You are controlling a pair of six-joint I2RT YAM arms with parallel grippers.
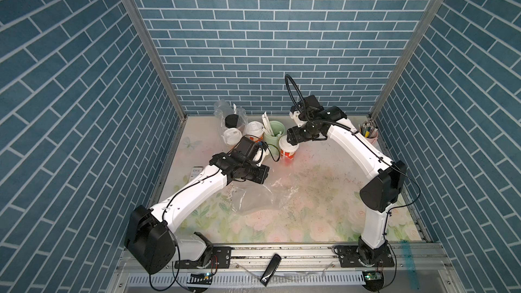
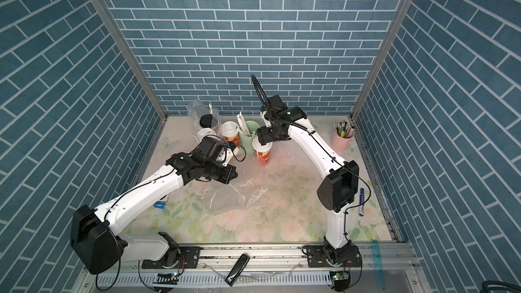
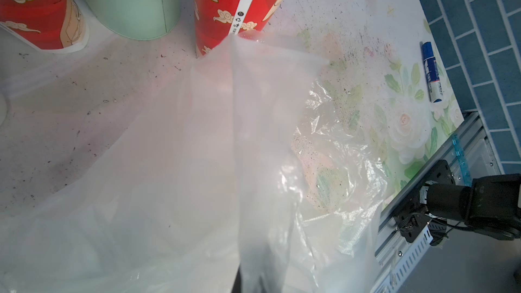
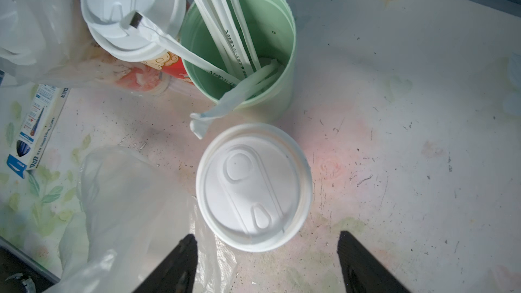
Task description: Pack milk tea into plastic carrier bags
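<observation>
A clear plastic bag [image 1: 259, 199] spreads over the middle of the table. My left gripper [image 1: 264, 174] is shut on this bag; in the left wrist view the film [image 3: 263, 195] rises in a fold to a dark fingertip [image 3: 236, 282], the other finger hidden by it. A red milk tea cup [image 3: 217, 8] with a white lid [image 4: 252, 184] stands upright behind the bag. Above that lid hangs my right gripper, open, its fingers [image 4: 181, 257] wide apart at the cup's near side with nothing gripped.
Behind the cup stands a green cup [image 4: 282, 84] of wrapped straws. Left of it are another lidded cup [image 2: 230, 130] and a bagged group of drinks [image 1: 230, 122]. A pink pen holder [image 2: 342, 140] stands back right, a blue marker [image 2: 362, 201] right. Table right of the cup is clear.
</observation>
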